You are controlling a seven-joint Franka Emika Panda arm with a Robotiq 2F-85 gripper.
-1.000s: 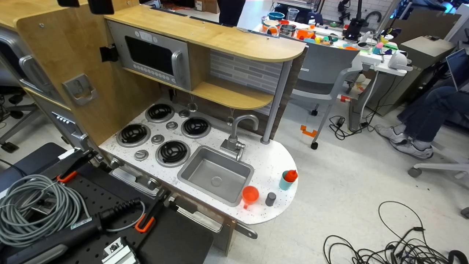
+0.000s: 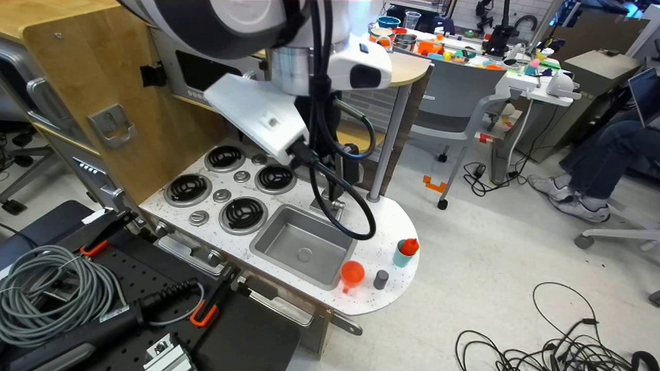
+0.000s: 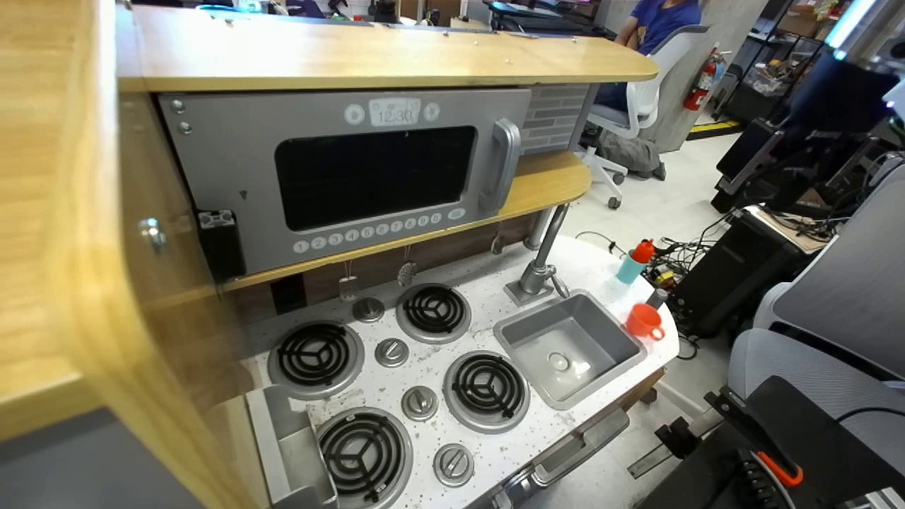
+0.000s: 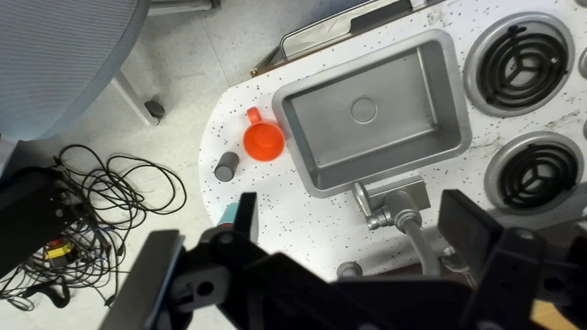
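In the wrist view my gripper stands open, its two fingers wide apart over the back of a toy kitchen counter, with nothing held between them. An orange cup [image 4: 263, 140] sits upright on the white counter beside the grey sink [image 4: 379, 181], handle toward the front edge. Close to it is a small dark grey cylinder [image 4: 226, 167]. A teal cup with a red top inside it [image 2: 403, 253] stands near the rounded end; in the wrist view one finger [image 4: 247, 211] partly covers it. In exterior view 1 the arm hides much of the gripper.
The faucet [image 4: 404, 209] rises behind the sink, below the wooden shelf [image 3: 543, 182]. A microwave [image 3: 373, 178] with its door shut hangs over several black burners [image 3: 488, 386]. A metal post [image 2: 391, 142] supports the shelf's end. The sink is empty.
The arm has come into exterior view 1 from above and now covers the shelf, part of the microwave and the faucet. The cups and cylinder have not moved.
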